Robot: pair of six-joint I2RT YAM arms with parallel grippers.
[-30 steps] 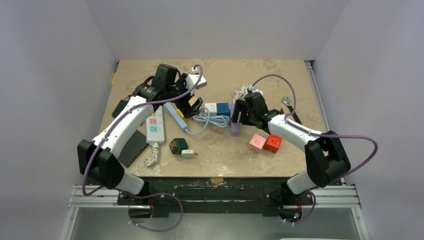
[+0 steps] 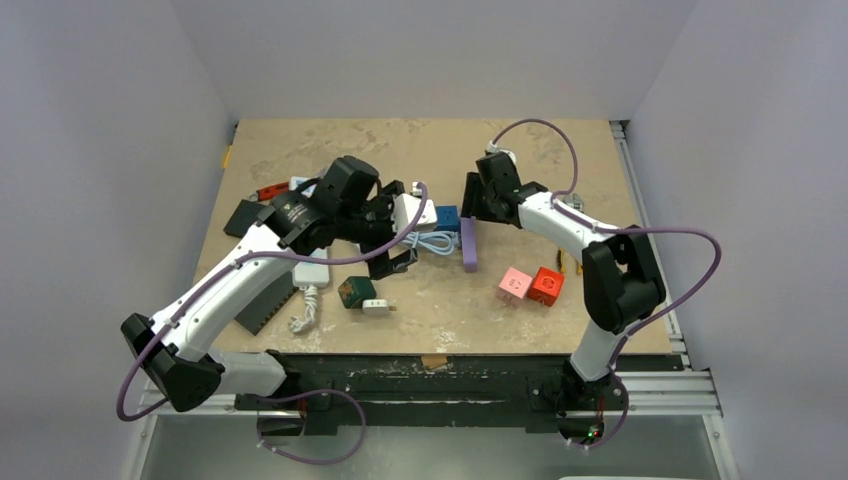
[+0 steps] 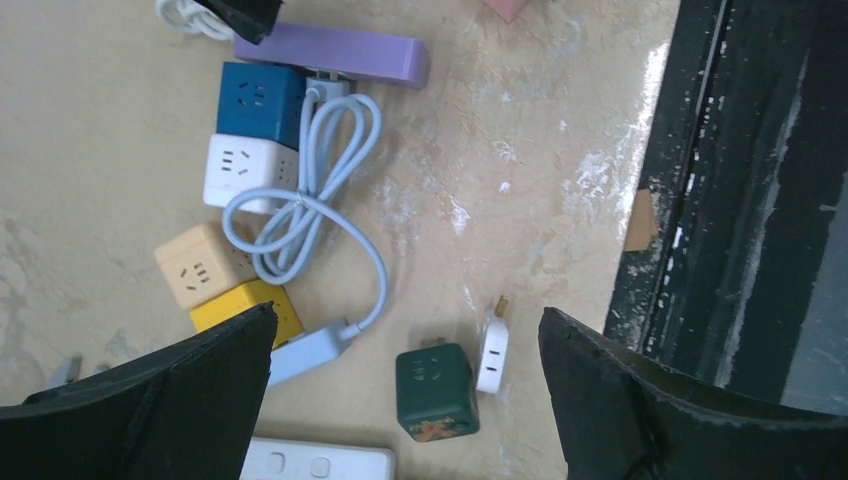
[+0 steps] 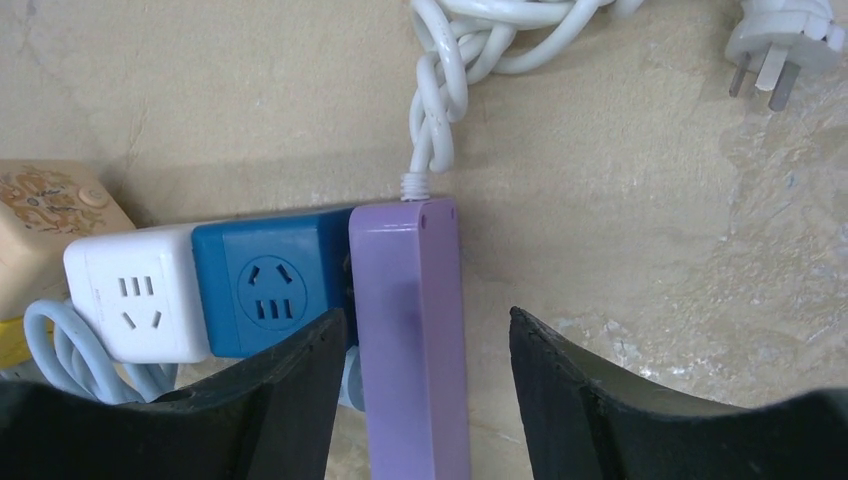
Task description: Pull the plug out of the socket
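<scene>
In the right wrist view my open right gripper hangs over a purple power strip [image 4: 410, 330] with a twisted white cord [image 4: 435, 120] leaving its far end. A blue socket cube [image 4: 260, 290] and a white one [image 4: 140, 300] stand beside it. A loose white plug [image 4: 775, 45] lies at upper right. In the left wrist view my open left gripper is above a green cube [image 3: 435, 385], a white plug adapter [image 3: 492, 355] and a light-blue strip [image 3: 310, 352] with coiled cable [image 3: 330, 180]. A grey-blue plug [image 3: 330, 88] sits against the blue cube, near the purple strip.
A pink cube [image 2: 514, 283] and red cube [image 2: 546, 286] lie front right. A white power strip [image 2: 311, 272], dark flat case [image 2: 262, 305] and other items fill the left. The front middle of the board is clear.
My left arm has moved toward the front and right over the board. The right gripper has moved back from lower over the purple strip to its far end.
</scene>
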